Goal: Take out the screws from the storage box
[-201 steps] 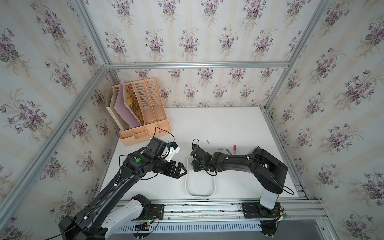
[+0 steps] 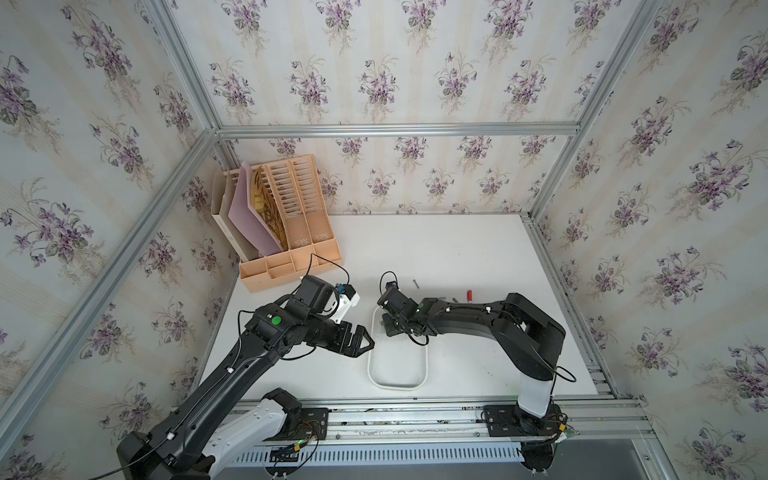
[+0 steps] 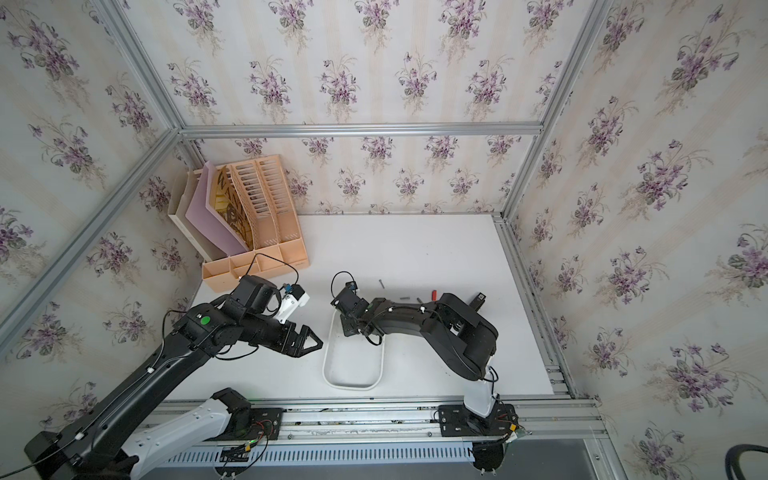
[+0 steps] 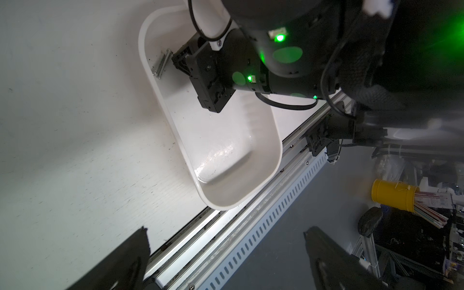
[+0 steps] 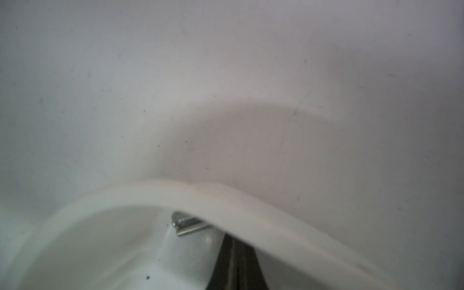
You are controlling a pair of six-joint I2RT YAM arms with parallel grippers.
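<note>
The storage box is a shallow white tray with rounded corners [image 2: 426, 364], standing near the table's front edge. Inside it, a few silver screws [image 4: 163, 63] lie together against the far left wall. In the right wrist view these screws [image 5: 186, 224] are partly covered by the box rim [image 5: 232, 205]. My right gripper is lowered into the box at that end, its fingers pressed together with nothing between them; the screws are just outside, to their left. My left gripper hangs left of the box, fingers wide apart and empty.
Small grey pieces [image 2: 415, 283] and a red-handled item [image 2: 469, 296] lie on the table beyond the right arm. A black object [image 3: 478, 301] is farther right. A wooden rack [image 2: 300, 260] stands back left. The back of the table is otherwise clear.
The box has shifted slightly left and away from the front edge. My right arm has moved a little left too, its elbow farther back. The left arm is still.
</note>
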